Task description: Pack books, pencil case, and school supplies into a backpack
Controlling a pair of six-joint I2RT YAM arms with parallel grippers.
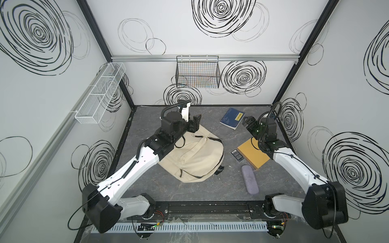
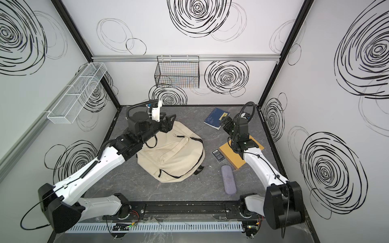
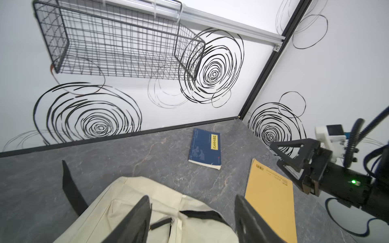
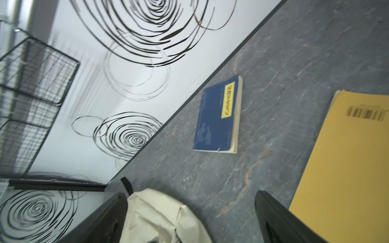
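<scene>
The cream backpack (image 1: 198, 158) lies mid-floor, its flap down, contents hidden. My left gripper (image 1: 195, 121) is raised above its back part, open with nothing between the fingers in the left wrist view. My right gripper hangs open above the right side, near the yellow book (image 3: 269, 198). A blue book (image 4: 214, 117) lies at the back right. In the top left view, a small dark calculator-like item (image 1: 237, 156) lies beside the yellow book, with the lavender pencil case (image 1: 250, 178) nearer the front.
A black wire basket (image 1: 197, 75) hangs on the back wall, a white mesh basket (image 1: 97, 97) on the left wall. The floor's left and back parts around the backpack are largely clear.
</scene>
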